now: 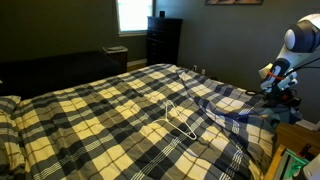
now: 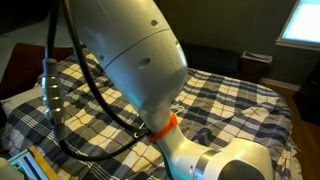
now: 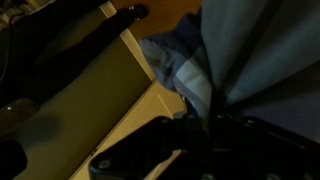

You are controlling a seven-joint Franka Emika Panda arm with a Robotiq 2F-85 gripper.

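Note:
The plaid bedspread's right edge rises toward my arm. At the far right, my gripper (image 1: pixel 272 98) is small and dark against it. Seen from the wrist, the gripper is shut on the plaid bedspread, whose folds fill the upper right and dip between the fingers. A thin white hanger (image 1: pixel 181 128) lies on the bed's middle. In exterior view 2, the arm (image 2: pixel 130 70) blocks sight of the gripper.
The plaid bedspread (image 1: pixel 95 120) is mostly clear to the left. A dark dresser (image 1: pixel 164 40) stands behind the bed, beyond its far corner. Wooden floor (image 1: pixel 298 137) shows at the right, by the arm's base.

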